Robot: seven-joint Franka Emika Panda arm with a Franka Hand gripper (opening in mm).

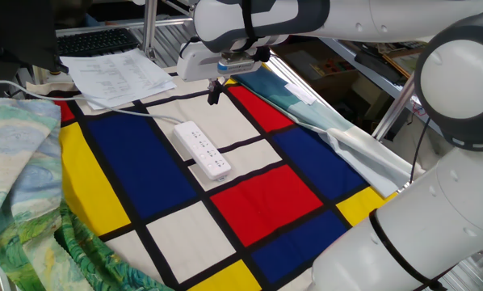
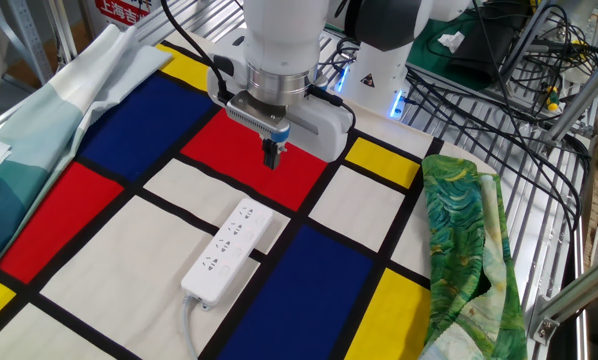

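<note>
A white power strip (image 1: 201, 150) lies flat on the patterned cloth, its row of sockets facing up; the same strip (image 2: 227, 252) shows whole in the second exterior view. Its grey cable (image 1: 136, 112) leaves one end and runs off across the cloth. Above the cloth hangs my gripper (image 1: 215, 92), fingers pointing down and apart from the strip. From the other side, the gripper (image 2: 271, 154) appears over the red block of the cloth. Its dark fingers are together in both views, with nothing seen between them.
A colour-block cloth (image 2: 109, 262) covers the table. Folded fabrics lie along its sides: a green painted one (image 2: 466, 245) and a pale blue-green one (image 2: 54, 130). Paper sheets (image 1: 128, 77) and a keyboard (image 1: 96, 40) are at the far edge. Around the strip, the cloth is clear.
</note>
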